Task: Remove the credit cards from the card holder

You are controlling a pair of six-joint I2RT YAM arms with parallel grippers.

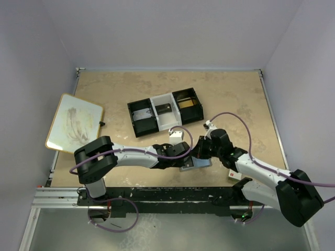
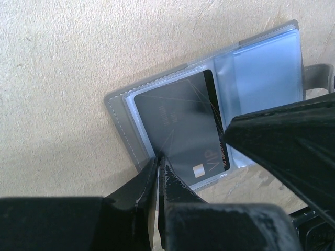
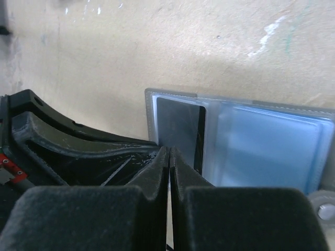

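Observation:
The clear, grey-edged card holder [image 2: 260, 73] lies open on the table between my two arms. A black card [image 2: 180, 125] sits in its left pocket; the right pocket looks bluish, with no dark card in it. My left gripper is shut at the pocket's near-left edge, its tips over the edge of the black card; whether they pinch anything thin cannot be made out. My right gripper is shut with nothing seen between its fingers, above the holder near the dark card [image 3: 178, 125]. In the left wrist view the right arm's black finger [image 2: 288, 136] reaches over the holder.
Behind stands an organizer with three compartments [image 1: 164, 111], items lying inside them. A whiteboard [image 1: 75, 124] lies at the left, a small white box [image 1: 234, 175] by the right arm. The table's back right is clear.

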